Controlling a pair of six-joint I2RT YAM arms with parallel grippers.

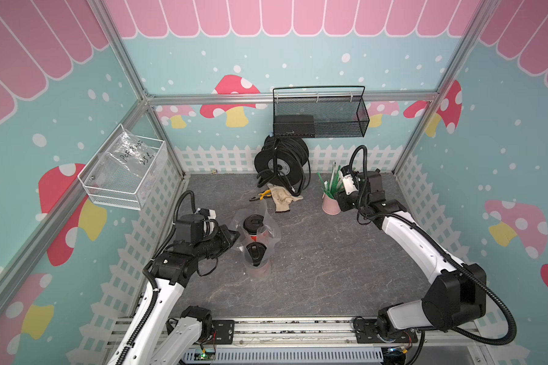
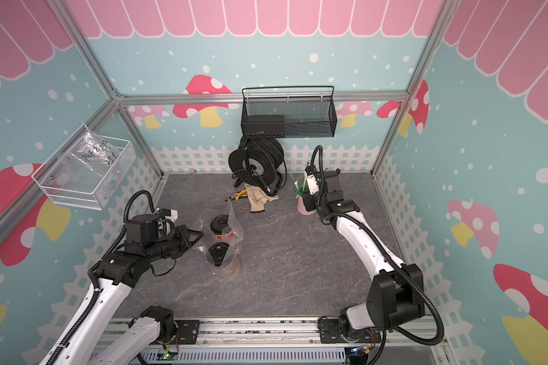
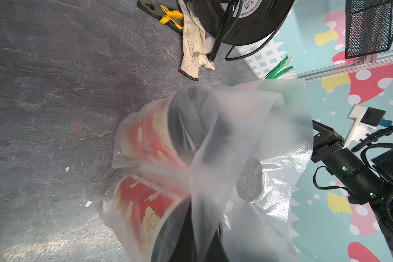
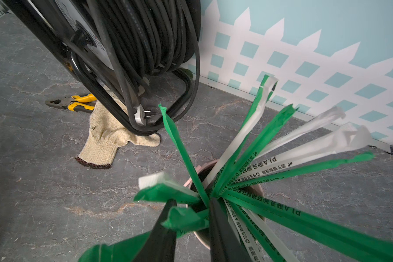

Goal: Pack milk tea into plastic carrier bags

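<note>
Two red cups with black lids [image 1: 257,252] stand upright in a clear plastic bag [image 3: 231,131], left of the table's middle. At the bag's left upper edge, my left gripper [image 1: 233,235] is shut, with bag film running between its fingers. Paper-wrapped straws [image 4: 270,205], green and white, fan out of a pink cup [image 1: 330,205] at the back right. Over that cup my right gripper is part open, its fingers [image 4: 221,231] apart. A green straw's end [image 4: 185,219] lies across the gap, and whether it is gripped does not show.
Behind the bag lie a work glove [image 1: 282,198] and yellow-handled pliers [image 1: 261,195], in front of a black cable reel [image 1: 282,161]. A white wire basket [image 1: 124,170] hangs left, a black mesh basket [image 1: 341,118] at the back. The table's front right is clear.
</note>
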